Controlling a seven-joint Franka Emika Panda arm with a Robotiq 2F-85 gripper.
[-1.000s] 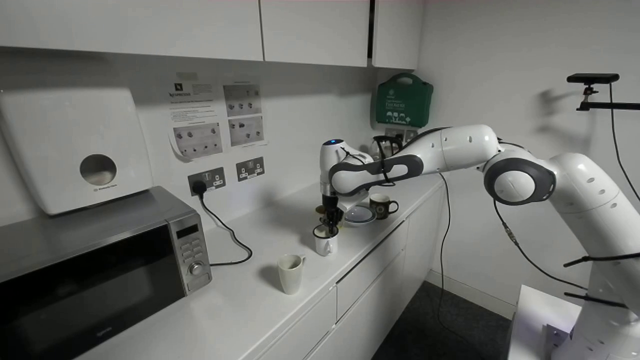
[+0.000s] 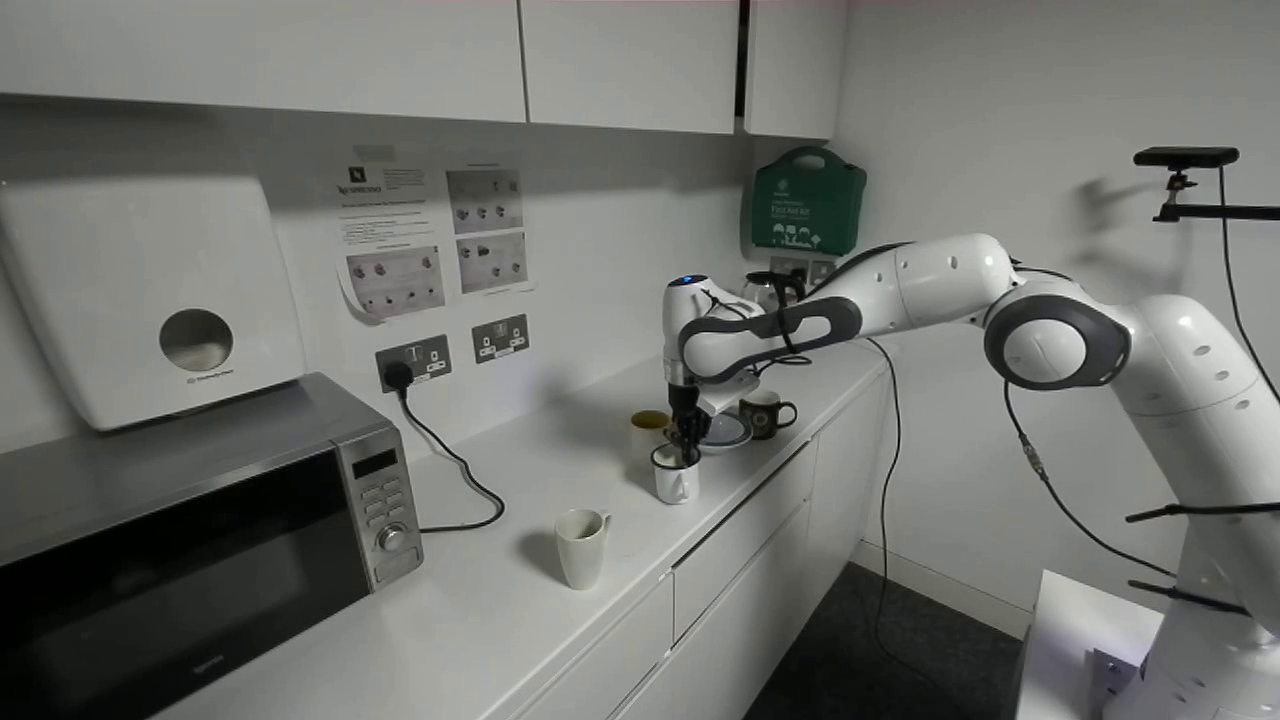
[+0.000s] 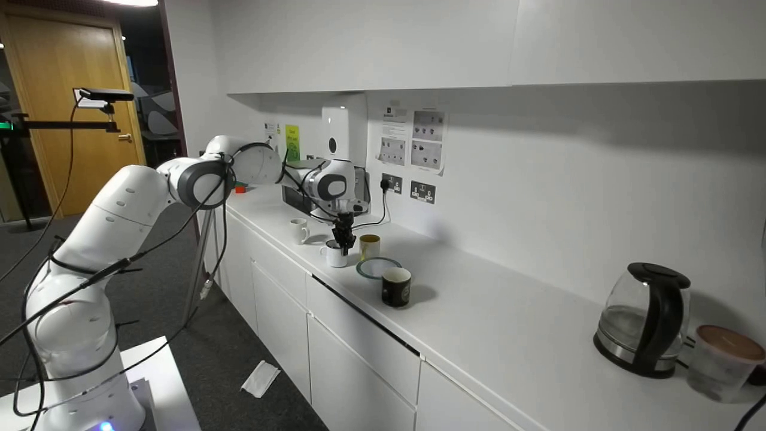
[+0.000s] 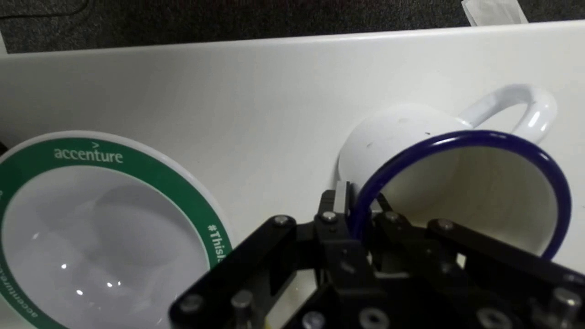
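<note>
A white mug (image 4: pixel 400 140) with a dark blue rim and a white handle fills the right of the wrist view. My gripper is shut on its rim, one finger inside and one outside. In exterior view 1 the mug (image 2: pixel 677 480) is upright, below my gripper (image 2: pixel 686 450); whether its base touches the counter I cannot tell. Beside it, to the left in the wrist view, lies a bowl (image 4: pixel 181 181) with a green band, empty. In exterior view 2 the white mug (image 3: pixel 335 255) is near the counter's front edge, the bowl (image 3: pixel 378 268) close by.
A yellowish mug (image 2: pixel 649 430) stands behind the held mug, towards the wall. A black mug (image 3: pixel 396 287) is just past the bowl. Nearer the microwave (image 2: pixel 192 516) stands a cream mug (image 2: pixel 582 552). The counter between bowl and kettle (image 3: pixel 641 323) is largely clear.
The arm and the white mug have shifted right in exterior view 1, towards the bowl and away from the cream mug. The yellowish mug is less covered by the gripper.
</note>
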